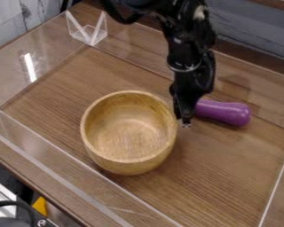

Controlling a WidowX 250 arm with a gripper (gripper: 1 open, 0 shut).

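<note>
My black gripper (185, 117) hangs down from the top of the view, its fingertips low between a wooden bowl (127, 151) and a purple eggplant-like object (225, 113). It looks shut, with nothing visible between its fingers. The purple object lies on its side on the wooden table just right of the fingers, its left end partly behind them.
A clear plastic piece (88, 28) stands at the upper left. The wooden table (61, 89) is clear on the left and at the lower right. Walls edge it at the back, and a black cable shows at the lower left.
</note>
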